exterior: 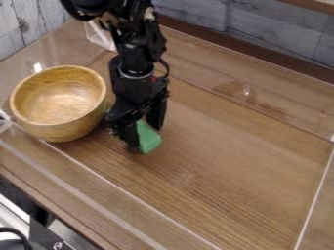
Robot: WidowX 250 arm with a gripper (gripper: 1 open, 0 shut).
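My black gripper (pixel 139 127) hangs from the arm at the top and reaches down to a green object (pixel 147 140) on the wooden table. Its fingers sit around and over the green object. Whether they grip it is hard to tell. A yellow-tan bowl (pixel 58 104) stands just left of the gripper.
The wooden table (pixel 241 186) is clear to the right and in front. A pale object (pixel 98 35) lies at the back left, partly behind the arm. Grey panelled walls border the back.
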